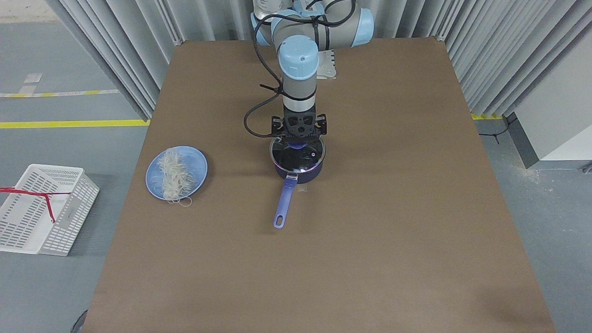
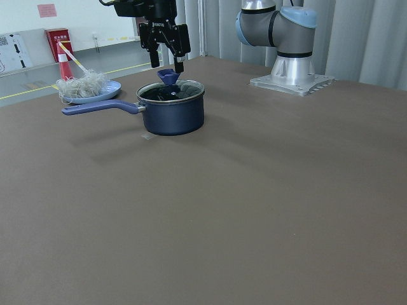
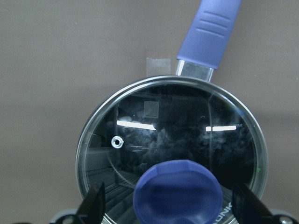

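Observation:
A dark blue saucepan (image 2: 172,121) with a long purple-blue handle (image 1: 284,202) sits on the brown table, covered by a glass lid (image 3: 154,130) with a blue knob (image 3: 177,191). My gripper (image 2: 166,58) is open directly over the knob, its fingertips just above or beside it, one at either side in the wrist view. A pale blue plate (image 1: 153,177) holding a tangle of white noodle-like strands (image 1: 174,175) lies to the pan's left in the front view.
The table (image 1: 388,233) is clear in front of and right of the pan. A white basket (image 1: 72,222) is on the floor to the left. The arm's base (image 2: 292,82) stands at the back.

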